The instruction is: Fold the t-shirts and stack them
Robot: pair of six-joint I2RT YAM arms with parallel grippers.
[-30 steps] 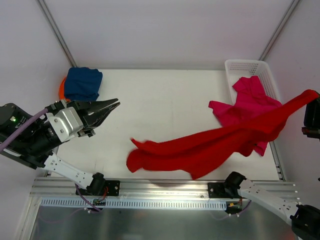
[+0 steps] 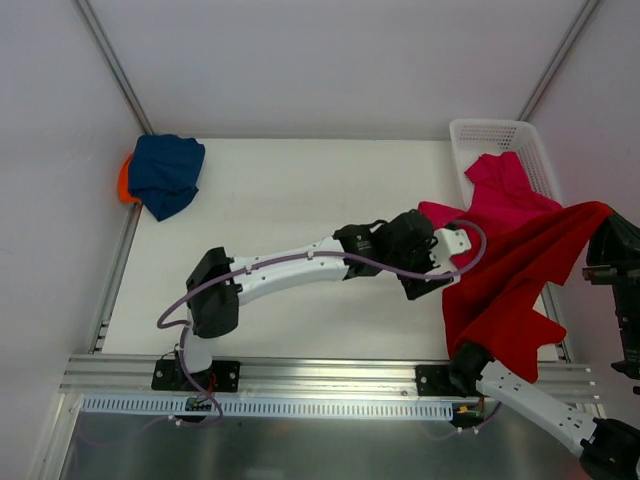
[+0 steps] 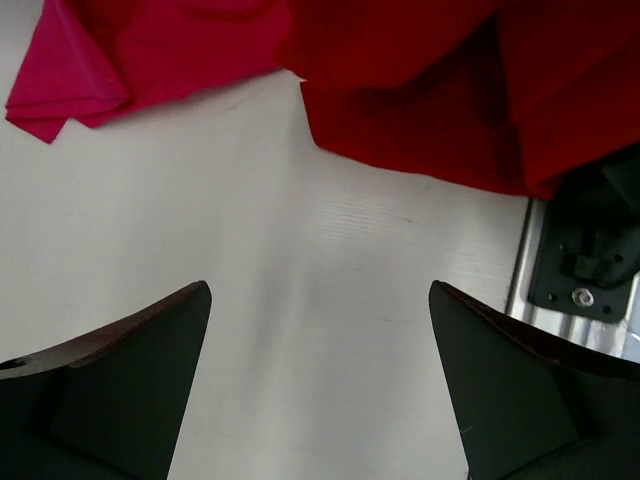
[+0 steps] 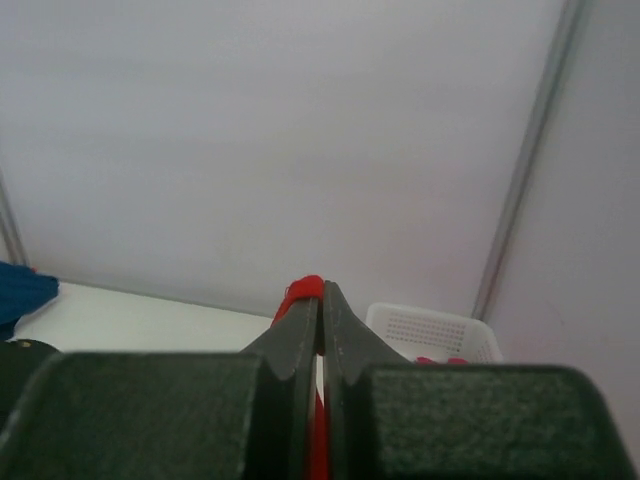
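Note:
A red t-shirt (image 2: 505, 295) hangs from my right gripper (image 2: 612, 245) at the far right, lifted, its lower part trailing near the front right. In the right wrist view that gripper's fingers look nearly closed, with red cloth (image 4: 304, 289) at their tips, though the detail of their opening is unclear. My left gripper stands open over bare white table, facing the red cloth. A pink t-shirt (image 2: 490, 190) lies partly in the white basket. A folded blue shirt (image 2: 165, 175) lies on an orange one (image 2: 127, 182) at the back left.
The white basket (image 2: 470, 130) stands at the back right. The middle and front left of the table (image 2: 280, 180) are clear. Metal rails (image 2: 300, 370) border the front edge.
My left arm has swung from the left to the centre right. The red shirt, earlier spread across the table's front middle, is drawn up to the right side.

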